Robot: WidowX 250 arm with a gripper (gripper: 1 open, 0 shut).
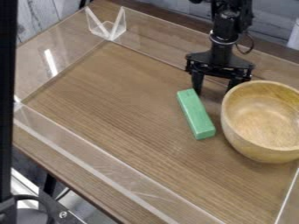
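My black gripper (216, 73) hangs at the upper right, low over the wooden surface, its fingers apart and pointing down, just behind a green bar (197, 115) and a large tan bowl (260, 131). The green bar lies flat, left of the bowl. I see nothing clearly held, though the dark space between the fingers is hard to make out.
The wooden surface (105, 131) is clear on the left and front. A clear V-shaped piece (107, 24) stands at the back left. Dark round hardware (30, 210) sits at the bottom-left corner, beyond the surface's edge.
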